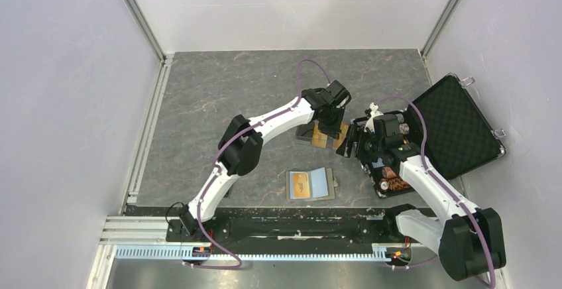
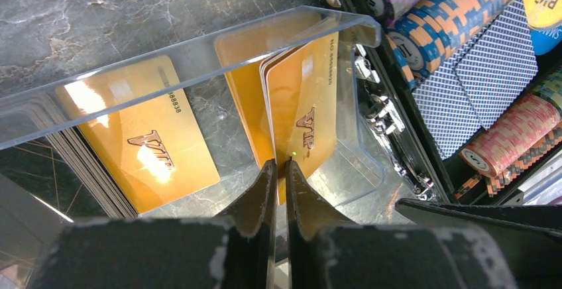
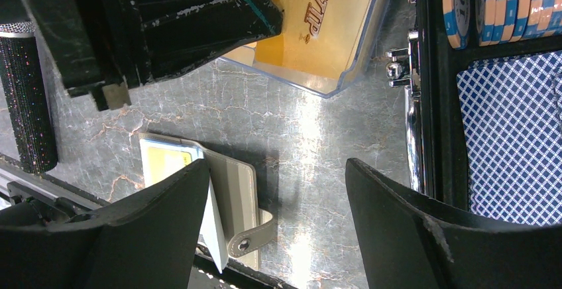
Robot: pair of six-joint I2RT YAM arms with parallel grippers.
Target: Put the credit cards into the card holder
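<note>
The card holder (image 1: 331, 195) lies open near the front edge, an orange card (image 1: 301, 185) in its left side and a pale blue sleeve on its right. A clear tray (image 2: 199, 54) holds a stack of orange cards (image 2: 156, 150) on its left and a leaning bunch of orange cards (image 2: 311, 97) on its right. The left gripper has its fingertips close together at the lower edge of that bunch; whether a card sits between them is unclear. My right gripper stands open and empty, between the card holder and the chip case.
To the right, an open black case (image 1: 391, 186) holds poker chips (image 2: 434, 30) and patterned playing cards (image 3: 513, 130); its lid leans outward. The tray's right end lies near the case's metal latches (image 2: 384, 113). Bare table spreads out left and behind.
</note>
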